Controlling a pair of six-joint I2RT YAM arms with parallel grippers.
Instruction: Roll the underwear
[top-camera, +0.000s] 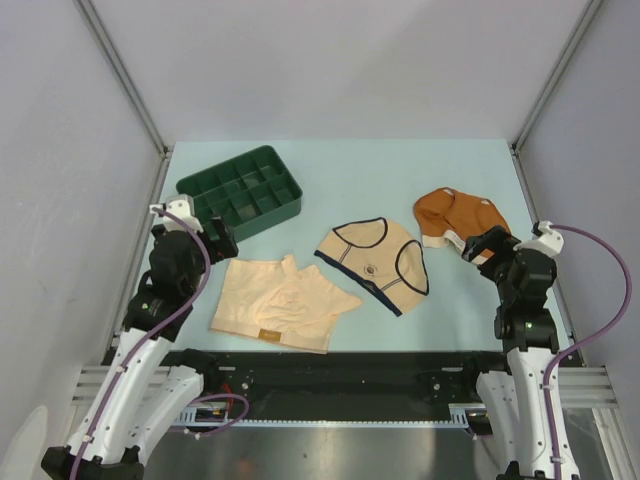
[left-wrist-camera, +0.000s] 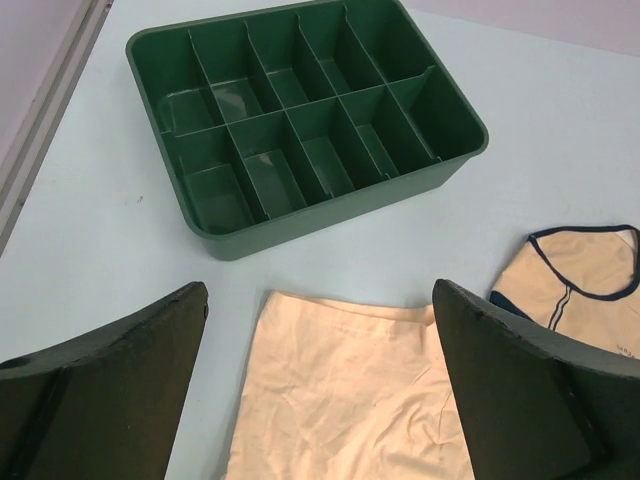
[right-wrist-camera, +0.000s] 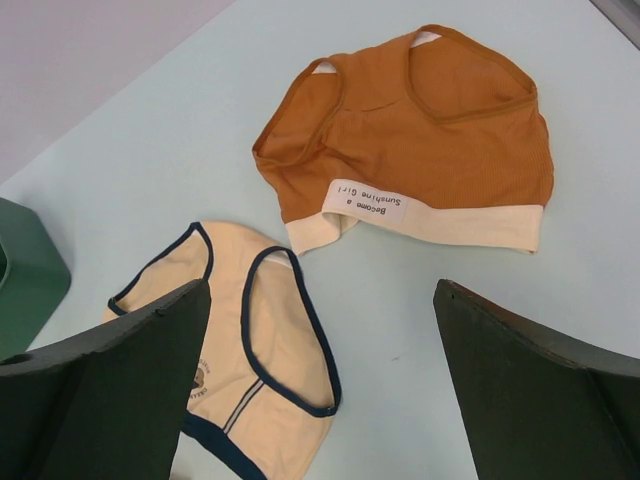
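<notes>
Three garments lie flat on the white table. Plain peach underwear (top-camera: 270, 295) (left-wrist-camera: 330, 390) is at the left, under my left gripper. Peach underwear with navy edging (top-camera: 370, 260) (right-wrist-camera: 270, 420) is in the middle. Rust-brown underwear with a cream, lettered waistband (top-camera: 460, 215) (right-wrist-camera: 440, 160) is at the right rear. My left gripper (top-camera: 200, 230) stands open above the table at the left, nothing between its fingers. My right gripper (top-camera: 495, 250) is open above the right side, also empty.
A green compartmented box (top-camera: 240, 220) (left-wrist-camera: 330, 200) sits at the back left. Bare table (top-camera: 340, 170) lies along the back and between the middle and right garments toward the front right. Walls enclose the table at both sides and the back.
</notes>
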